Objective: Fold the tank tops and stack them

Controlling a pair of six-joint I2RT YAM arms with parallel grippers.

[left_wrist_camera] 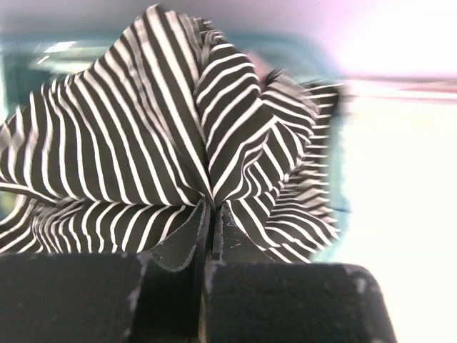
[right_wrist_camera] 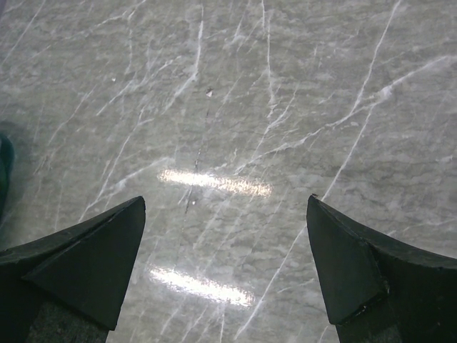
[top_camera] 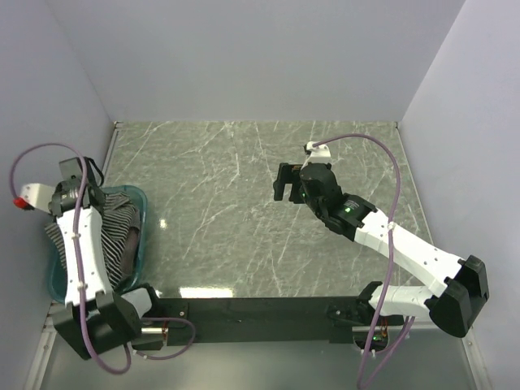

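Observation:
A black-and-white striped tank top (left_wrist_camera: 128, 128) hangs gathered from the fingertips of my left gripper, which is shut on a pinch of its cloth. In the top view the striped cloth (top_camera: 119, 229) is bunched over the teal basket (top_camera: 141, 213) at the left, partly hidden by the left arm. Beside it in the basket shows brownish-grey cloth (top_camera: 128, 258). Over the bare middle of the table stands my right gripper, its fingers wide apart with only table surface seen between them.
The grey marble tabletop (top_camera: 211, 195) is clear from the basket to the right arm. Walls close in at the left, back and right. A dark front ledge (top_camera: 252, 321) runs below the table edge.

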